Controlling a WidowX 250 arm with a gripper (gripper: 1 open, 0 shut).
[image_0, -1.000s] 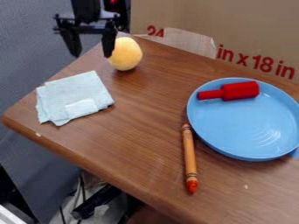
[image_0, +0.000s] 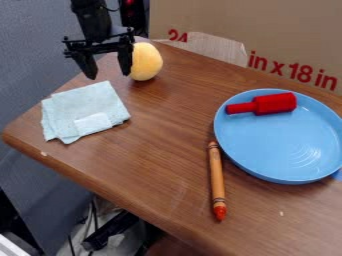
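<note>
My black gripper hangs at the top left, open, its fingers pointing down with nothing seen between them. It is just left of a round yellow object and above a folded light blue cloth on the wooden table. To the right, a blue plate holds a red cylindrical object with a handle. An orange crayon-like stick lies left of the plate.
A cardboard box stands along the back. The table's middle is clear. Its left edge drops to a grey area with cables below.
My gripper has moved downward, closer to the table beside the yellow object. The objects on the table look unchanged.
</note>
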